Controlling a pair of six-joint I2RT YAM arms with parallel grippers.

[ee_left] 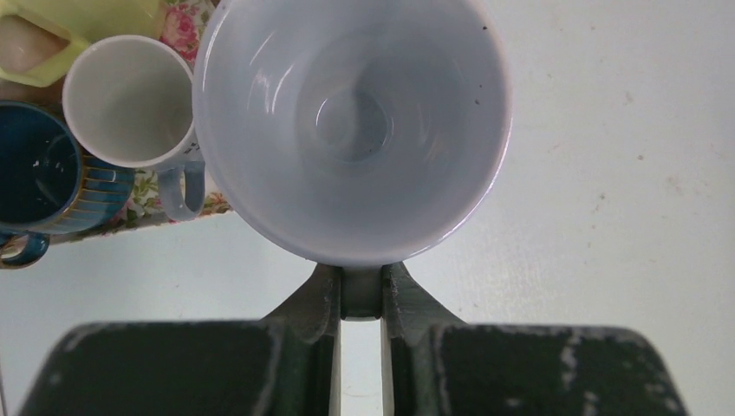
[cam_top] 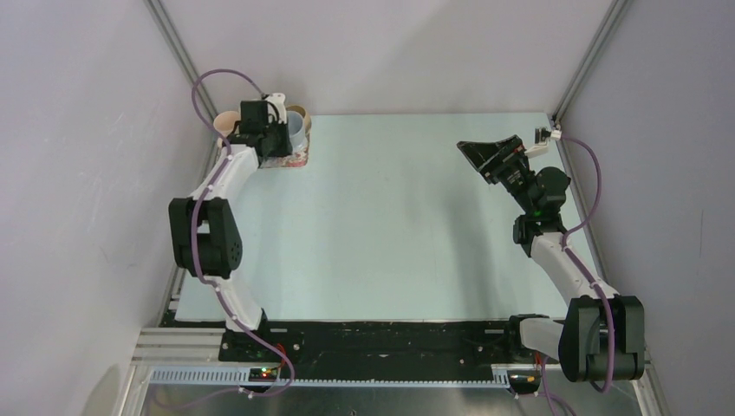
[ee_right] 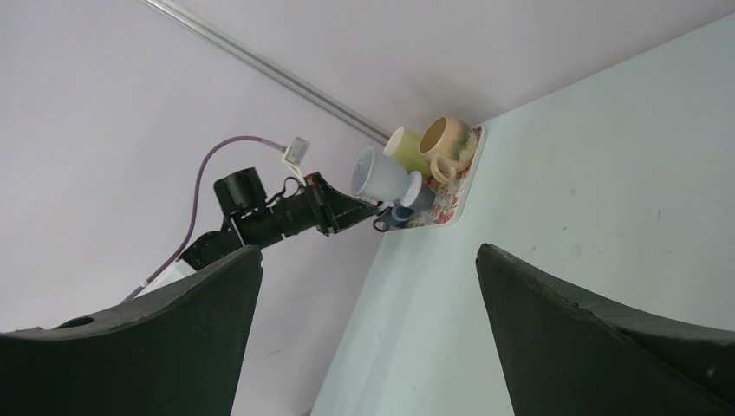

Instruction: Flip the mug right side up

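Observation:
A pale grey-white mug is held up over the floral tray at the back left, its hollow interior facing the left wrist camera. My left gripper is shut on it, at its lower edge in that view. My right gripper stands open at the right of the table, pointed toward the left, nothing between its fingers.
The tray holds several mugs: tan, yellow-green, white, dark blue and pink. Walls border the table. Its middle and right are clear.

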